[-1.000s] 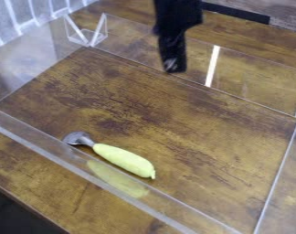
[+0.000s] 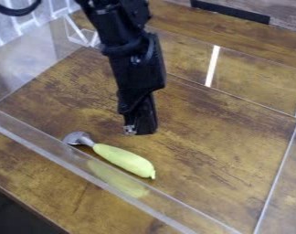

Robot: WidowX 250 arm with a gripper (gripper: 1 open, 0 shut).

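Note:
My black gripper (image 2: 136, 119) hangs above the middle of the clear-walled enclosure, shut, with nothing visible between its fingers. Below and to its left, apart from it, a pale yellow-green object (image 2: 123, 160) like a corn cob or squash lies on the wooden board, beside a metal spoon-like head (image 2: 79, 139) at its left end; whether the two are joined is hard to tell.
Transparent acrylic walls (image 2: 212, 64) surround the wooden surface (image 2: 217, 151), with white tape on the back wall. The right part of the enclosed floor is clear. A dark slot or bar sits at the back.
My arm has come down and leftward from the upper right, bringing the gripper lower and nearer the yellow-green object. The object has not moved.

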